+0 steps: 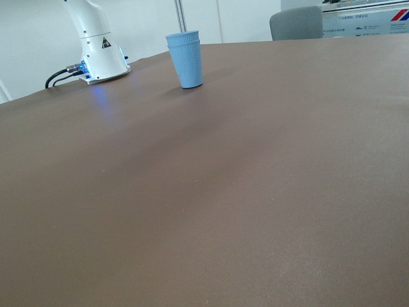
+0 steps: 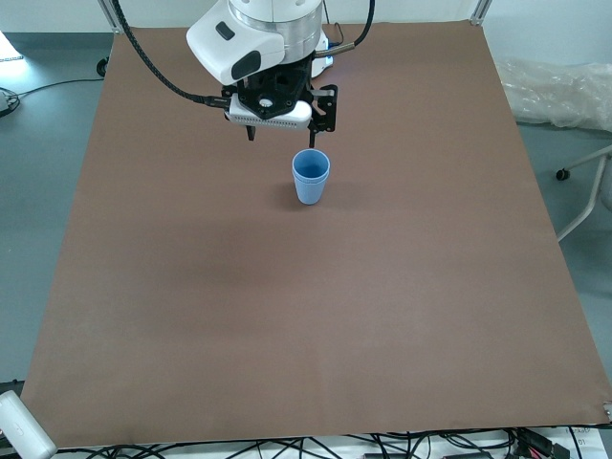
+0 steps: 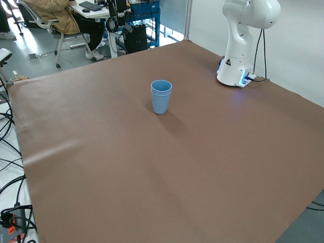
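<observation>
A light blue cup (image 2: 311,177), apparently two nested, stands upright on the brown tabletop (image 2: 316,306) in all three views, near the middle. In the left camera view my gripper (image 2: 281,136) hangs above and behind it, its two black fingers spread apart with nothing seen between them. How high it is over the table is hard to tell. In the top and right views the cup (image 1: 185,61) (image 3: 160,99) stands with no gripper visible near it.
The white arm base (image 3: 235,71) with cables stands at the table's edge. The rest of the tabletop is clear. Loose cables lie along the near edge, outside the brown surface.
</observation>
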